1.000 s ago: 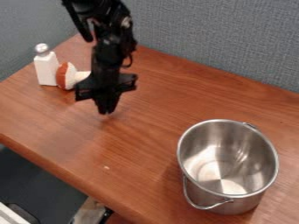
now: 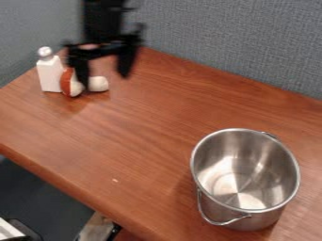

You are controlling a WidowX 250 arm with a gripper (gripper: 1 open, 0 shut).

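Observation:
My black gripper (image 2: 104, 55), blurred by motion, stands open at the back left, its fingers above and around an orange-and-white object (image 2: 73, 81) with a white rounded end lying on the wooden table. A white bottle (image 2: 51, 73) stands upright just left of that object. A shiny steel pail (image 2: 246, 179) with a wire handle stands at the front right, apart from the gripper.
The wooden table (image 2: 145, 141) is clear through its middle and back right. Grey padded walls rise behind it. The table's left edge drops to a dark floor at the lower left.
My gripper has moved from the middle-left of the table back over the orange-and-white object. The objects on the table look unmoved.

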